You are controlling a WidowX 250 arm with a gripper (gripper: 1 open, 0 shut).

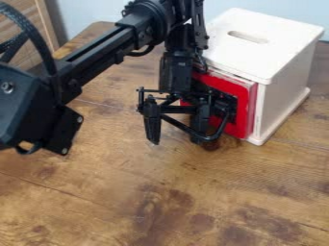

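My black gripper (180, 117) hangs low over the wooden table, just in front of a white box (264, 48) with a slot in its top. The box has a red front panel (240, 115), which the gripper and wrist partly cover. The fingers reach down near the tabletop left of the panel. They are open.
The wooden table (154, 202) is clear in the foreground and to the left below the arm. The arm spans the upper left. A wooden board stands at the top left edge.
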